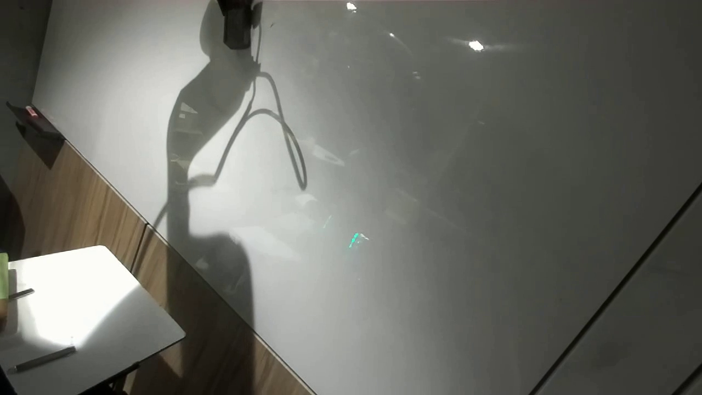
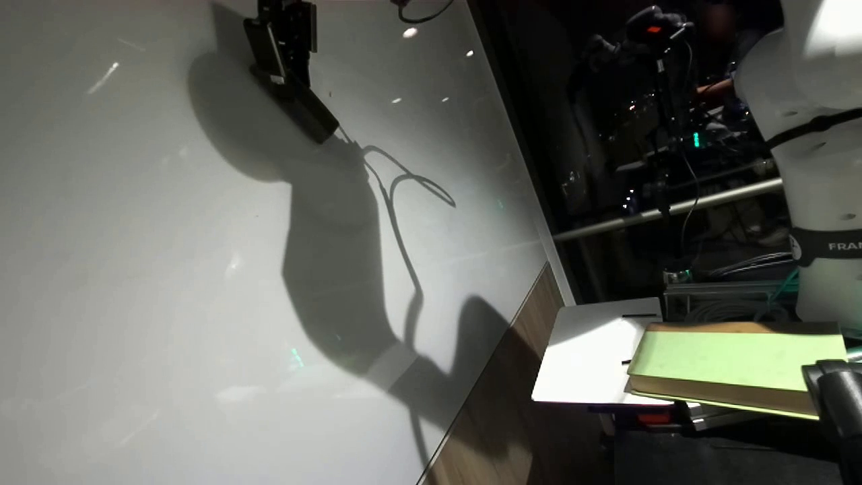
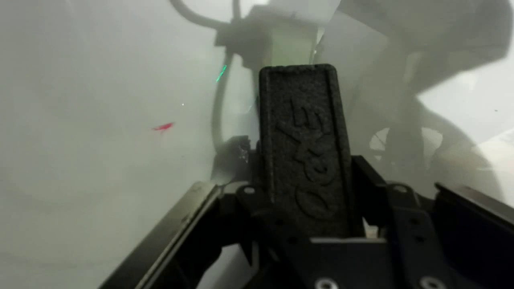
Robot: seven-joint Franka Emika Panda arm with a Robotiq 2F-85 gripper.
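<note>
A black felt eraser (image 3: 306, 144) with raised lettering fills the middle of the wrist view. My gripper is shut on its sides, and the far end sticks out past the fingers. Beyond it spreads the glossy whiteboard (image 3: 96, 72), with a small red mark (image 3: 164, 127) left of the eraser. At the top edge of exterior view 1, the eraser (image 1: 237, 29) hangs in front of the board's upper left. Exterior view 2 shows the eraser (image 2: 311, 113) tilted beneath the gripper. Whether it touches the board I cannot tell.
A small white table (image 1: 66, 289) at lower left holds a dark marker (image 1: 45, 359). In exterior view 2 a green block (image 2: 727, 356) lies partly over that table. A dark holder (image 1: 36, 122) sits at the board's left edge. Much of the board is bare.
</note>
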